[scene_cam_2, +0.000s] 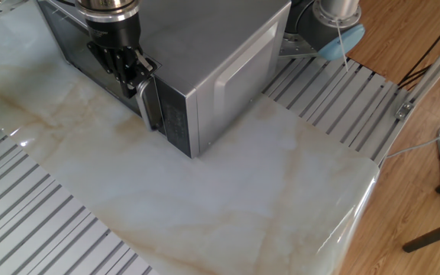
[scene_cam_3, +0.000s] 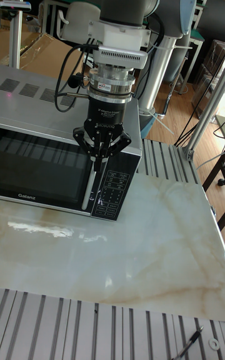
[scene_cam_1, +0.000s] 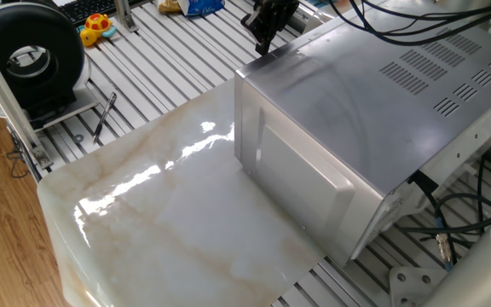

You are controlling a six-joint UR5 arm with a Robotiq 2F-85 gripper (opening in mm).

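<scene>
A silver microwave [scene_cam_1: 331,94] with a dark front door [scene_cam_3: 40,172] stands on a marble-patterned sheet. Its door looks closed. The upright pale handle [scene_cam_3: 89,190] is beside the button panel [scene_cam_3: 114,187]. My black gripper [scene_cam_3: 98,159] points down in front of the door, its fingertips at the handle's upper end. From the other side, the gripper [scene_cam_2: 136,85] also meets the top of the handle [scene_cam_2: 149,107]. Whether the fingers are closed on the handle or only beside it cannot be made out. Exterior view 1 catches just part of the gripper [scene_cam_1: 262,44] beyond the microwave's top edge.
The marble sheet [scene_cam_1: 186,213] is bare in front of and beside the microwave. A pen [scene_cam_1: 105,117], a yellow-orange toy [scene_cam_1: 98,29] and a black round device [scene_cam_1: 31,55] sit farther off. Black cables [scene_cam_1: 424,32] hang over the microwave's top.
</scene>
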